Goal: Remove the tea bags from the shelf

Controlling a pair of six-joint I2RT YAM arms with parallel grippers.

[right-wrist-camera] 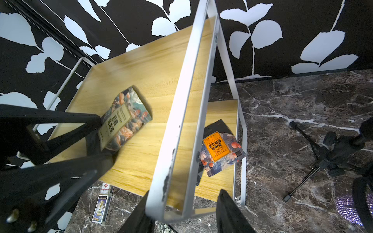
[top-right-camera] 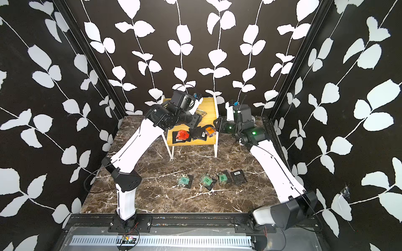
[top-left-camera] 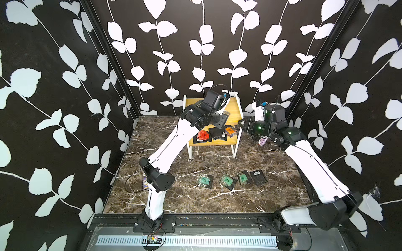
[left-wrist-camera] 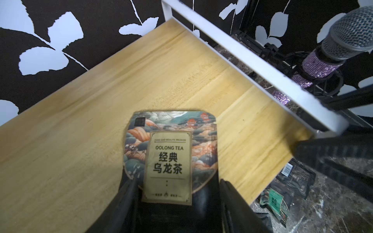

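The wooden shelf (top-left-camera: 234,106) has a white frame. On its top board lies an oolong tea bag (left-wrist-camera: 167,163), with my left gripper around its near end; whether the fingers press on it is unclear. The lower board holds a red tea bag (top-left-camera: 203,134) and an orange-labelled tea bag (right-wrist-camera: 216,146), both on dark bags. My right gripper is at the near end of the shelf's right rail, fingers apart on either side of it; contact is unclear.
Several green and dark bags (top-left-camera: 227,180) lie on the marble table in front of the shelf. A microphone (left-wrist-camera: 347,33) on a stand is right of the shelf. Small boxes (right-wrist-camera: 101,207) lie at the table's left.
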